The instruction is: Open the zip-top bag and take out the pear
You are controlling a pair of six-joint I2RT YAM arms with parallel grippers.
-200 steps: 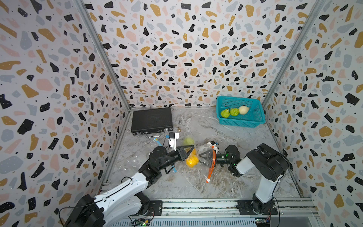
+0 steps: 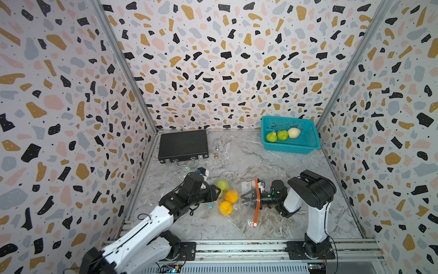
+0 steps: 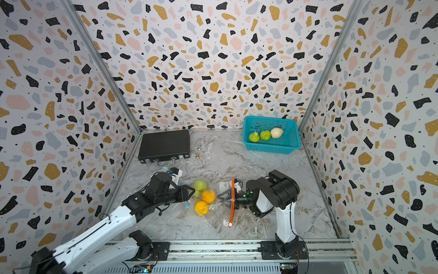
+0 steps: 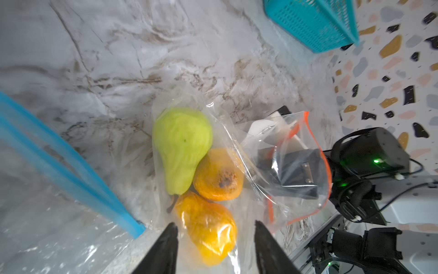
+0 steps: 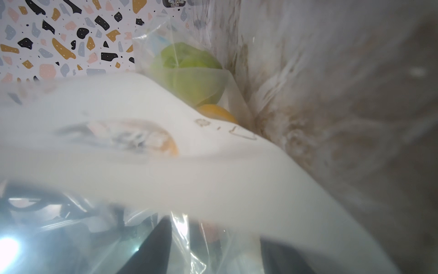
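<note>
A clear zip bag point(image 4: 248, 187) with an orange strip point(image 2: 256, 205) holds a green pear point(image 4: 182, 141) and two orange fruits point(image 4: 218, 175), lying mid-front on the table. My left gripper hangs over the bag's fruit end, fingers apart at the lower orange fruit, with no firm hold visible. My right gripper is at the strip end, inside or behind the clear plastic, its fingers apart.
A turquoise basket point(image 2: 289, 146) with fruit stands at the back right. A black case point(image 2: 182, 141) and small objects are at the back left. A blue-zipped bag point(image 4: 63, 159) lies to the left. The back centre is clear.
My left arm has moved down and to the left. My right arm shifted slightly left, and the bag's strip end moved toward the front.
</note>
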